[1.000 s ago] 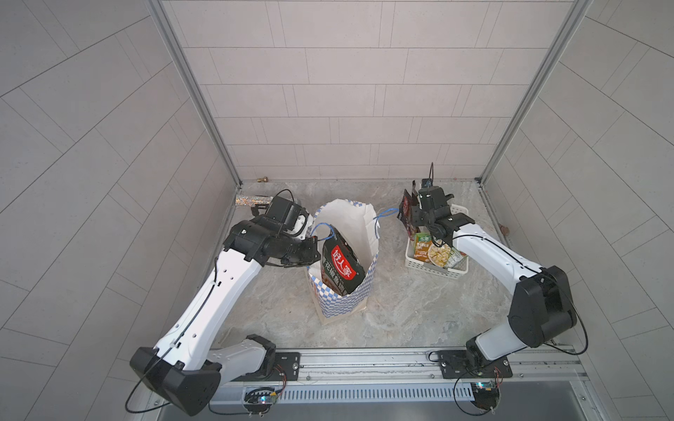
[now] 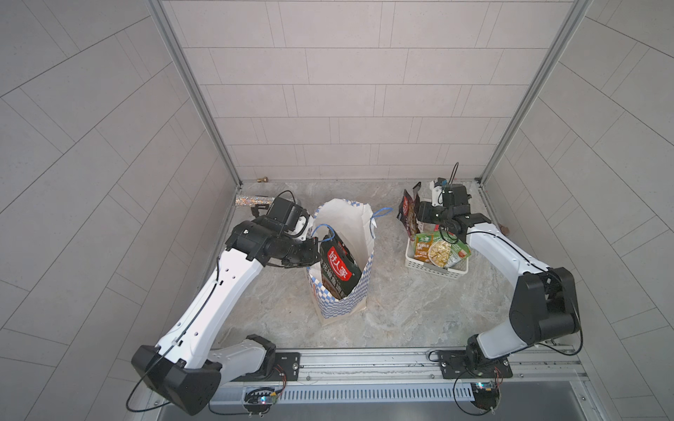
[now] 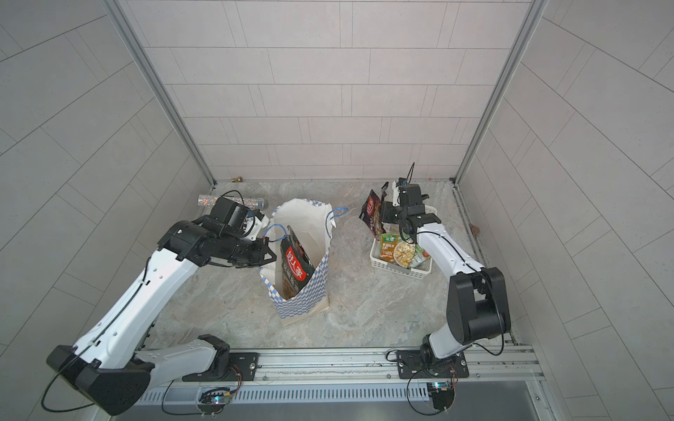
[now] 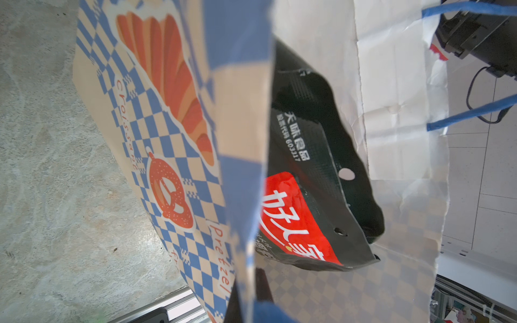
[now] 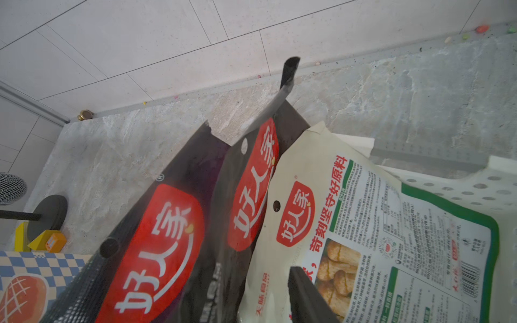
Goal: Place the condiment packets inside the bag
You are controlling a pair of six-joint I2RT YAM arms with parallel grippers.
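Note:
The open paper bag [image 2: 342,303] has blue-and-white checks and blue handles. A large black packet [image 2: 339,266] leans inside it, its top showing at the mouth. My left gripper [image 2: 314,252] is shut on the bag's left rim [image 4: 250,161], which runs between its fingers. My right gripper stands part open over the white basket [image 2: 432,268]. One dark finger [image 5: 210,293] lies against the black packets; the other [image 5: 307,296] is in front of a beige packet [image 5: 377,231]. Two black packets stand upright to the left of it.
Green and orange packets [image 2: 440,250] lie at the basket's front. A glittery cylinder [image 2: 254,200] lies at the back left. Bare table [image 2: 393,301] separates the bag from the basket.
My right gripper has turned and shifted a little to the right over the basket. The bag's right rim leans slightly inward, and the packet inside has shifted slightly. The left arm holds nearly still.

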